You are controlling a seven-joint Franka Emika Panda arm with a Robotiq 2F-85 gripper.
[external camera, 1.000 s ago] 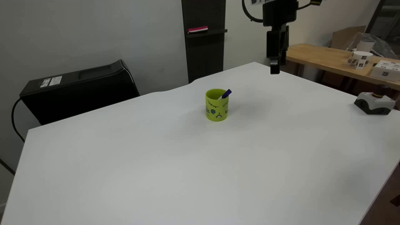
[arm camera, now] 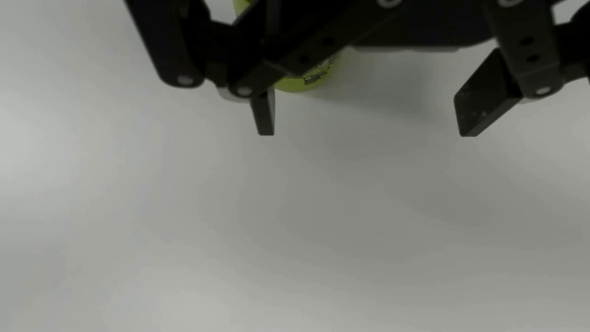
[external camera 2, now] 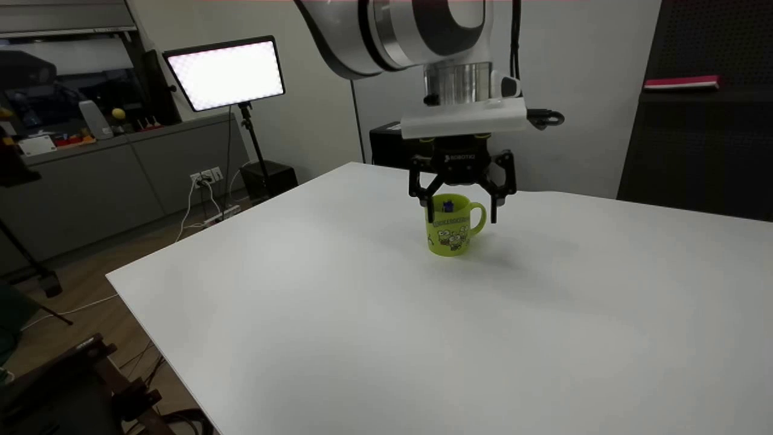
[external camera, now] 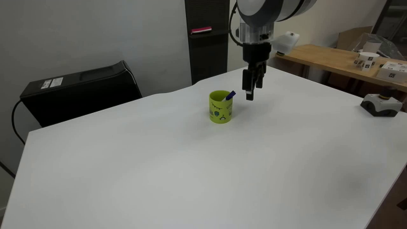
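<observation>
A lime-green mug (external camera: 220,110) with printed figures stands upright on the white table. In it leans a marker (external camera: 230,95) with a dark blue cap, poking above the rim. Exterior view 2 shows the mug's handle (external camera 2: 478,219) on the right side and the cap (external camera 2: 447,206) inside the rim. My gripper (external camera 2: 463,211) is open, pointing down, its fingers empty and wide apart. From exterior view 1, the gripper (external camera: 254,91) hangs to the right of the mug, above the table. In the wrist view, the left finger linkage covers most of the mug (arm camera: 301,83).
The white table (external camera: 152,171) is otherwise nearly bare, with wide free room around the mug. A grey and black button box (external camera: 381,105) sits at the table's right edge. Behind the back edge stands a black case (external camera: 82,91).
Seen in exterior view 1, my gripper has moved left and down, closer to the mug. The mug and marker have stayed where they were.
</observation>
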